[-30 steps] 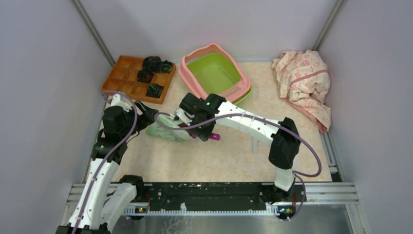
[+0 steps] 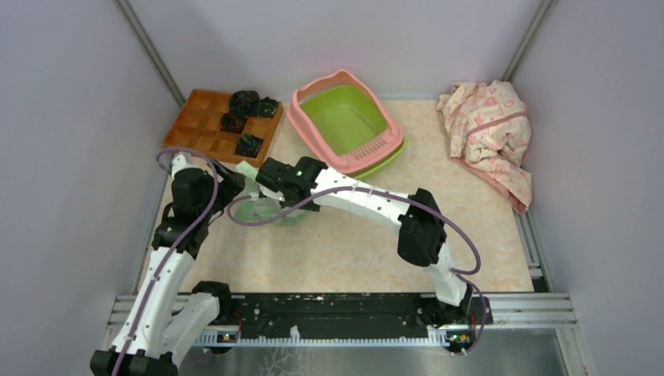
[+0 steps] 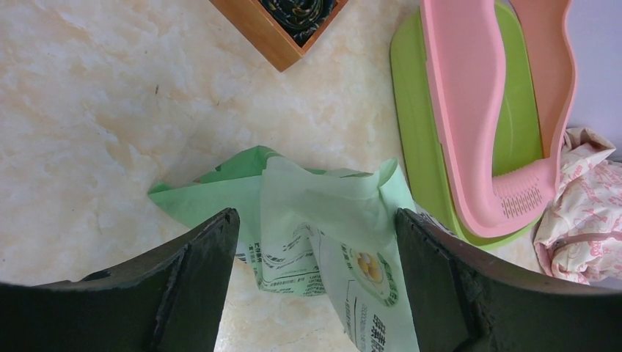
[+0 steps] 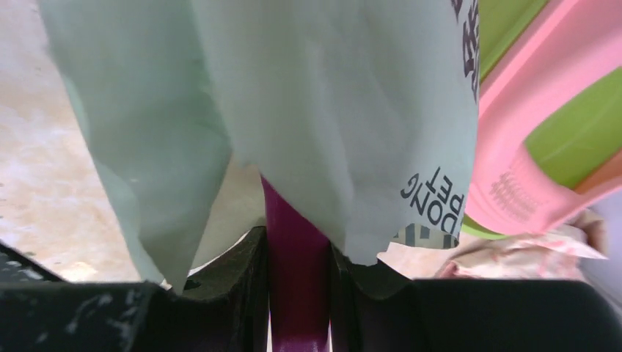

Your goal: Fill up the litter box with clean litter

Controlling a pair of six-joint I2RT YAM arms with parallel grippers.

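A pale green litter bag (image 2: 274, 213), crumpled, stands below both grippers at centre-left. My left gripper is part open around its upper sheet, right fingertip at the bag's edge; whether it grips is unclear. My right gripper is shut on a magenta scoop handle (image 4: 297, 293), whose far end is hidden under the bag's flap. The litter box, pink rim (image 2: 305, 129) over a green tray (image 2: 344, 117), sits empty at the back centre.
A wooden compartment tray (image 2: 196, 117) holding several coiled dark cables is at back left. A crumpled pink-patterned cloth (image 2: 485, 129) lies at right. Front and right-centre table are clear.
My right gripper has moved left, deeper into the bag with the magenta scoop. My left gripper has shifted slightly over the bag's top.
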